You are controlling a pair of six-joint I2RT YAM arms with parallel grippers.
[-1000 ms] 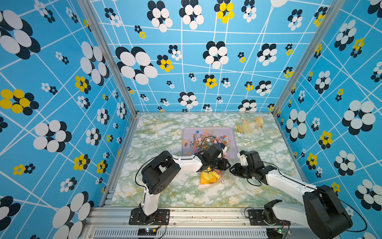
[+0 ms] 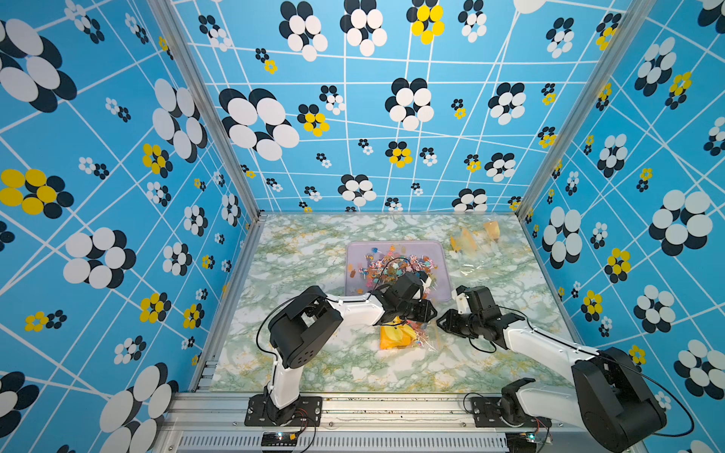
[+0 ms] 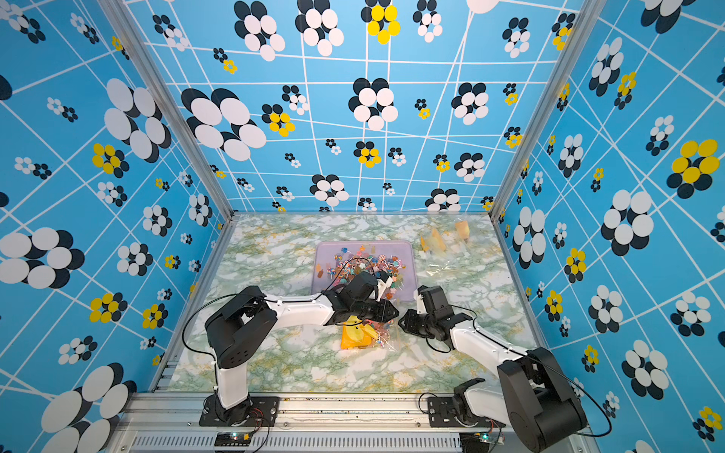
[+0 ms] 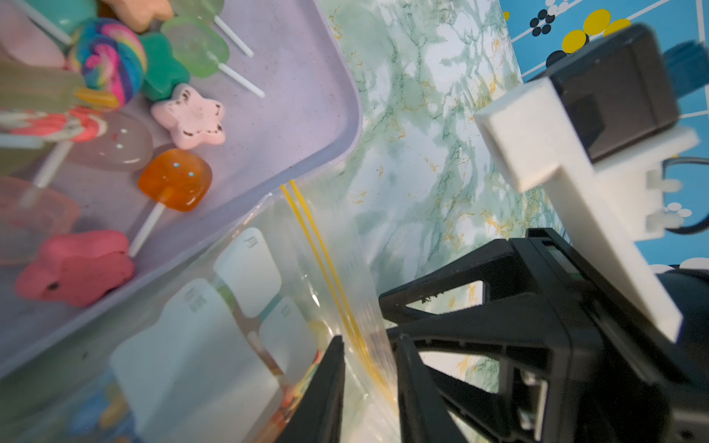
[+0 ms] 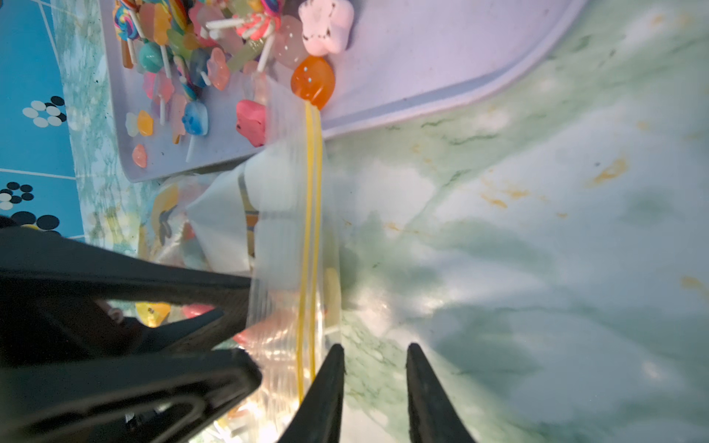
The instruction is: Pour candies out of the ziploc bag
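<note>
A clear ziploc bag with yellow seal lines and orange-yellow print (image 2: 396,337) lies on the table in front of the tray, candies showing inside. Its seal strip (image 5: 309,221) runs upright between the two grippers in the right wrist view. My left gripper is at the zip edge, fingers part open, with the seal behind or between them; whether it touches is unclear. My right gripper faces it from the right, part open, with only table visible between its fingers, just beside the seal.
A lilac tray (image 2: 356,275) of candies and lollipops sits behind the bag, under the left wrist. Clear bags with yellowish pieces (image 2: 462,240) lie at back right. The table's sides and front right are mostly clear.
The right gripper has shifted very slightly over the last second. The left arm and the bag look unchanged.
</note>
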